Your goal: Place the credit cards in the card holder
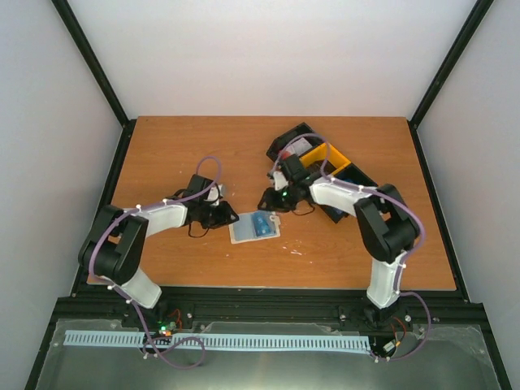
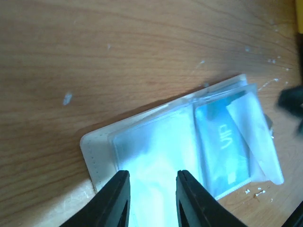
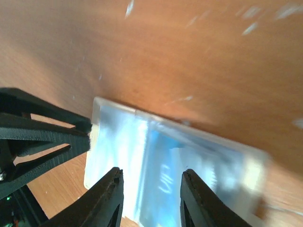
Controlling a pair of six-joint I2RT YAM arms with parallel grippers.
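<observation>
The open card holder [image 1: 244, 231] lies flat on the table in the top view, with clear sleeves and a pale border. A blue card [image 2: 223, 137] shows in its right-hand sleeve in the left wrist view, partly covered by a folded-over clear or white flap [image 2: 255, 132]. At the holder's left edge, my left gripper is part open over it, nothing between its fingers. My right gripper stands above the holder's far right side in the top view, part open and empty. The left gripper's black fingers [image 3: 52, 137] also reach into the right wrist view.
A tray with a yellow compartment [image 1: 335, 159] and black compartments [image 1: 305, 132] stands behind the right arm. A card or packet in white and red [image 1: 299, 147] lies in its back black compartment. The table's left and front are clear.
</observation>
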